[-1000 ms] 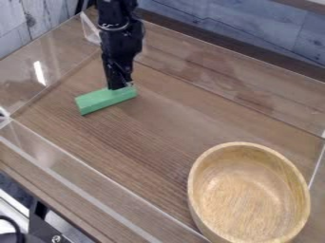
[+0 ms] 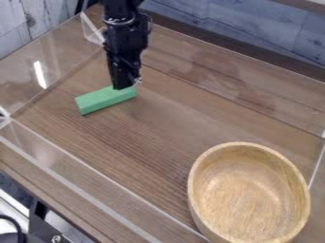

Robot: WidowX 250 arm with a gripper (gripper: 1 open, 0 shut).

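A green rectangular block (image 2: 105,101) lies on the wooden table at the upper left. The black robot gripper (image 2: 124,78) reaches down from the top, its tips just above or at the block's right end. Whether the fingers are open, shut or touching the block is too small to tell.
A round wooden bowl (image 2: 248,178) sits at the lower right. The table's middle and upper right (image 2: 216,85) are bare. The table's edge runs along the left, with dark cables at the lower left corner.
The arm has shifted very slightly. The green block lies in the same place.
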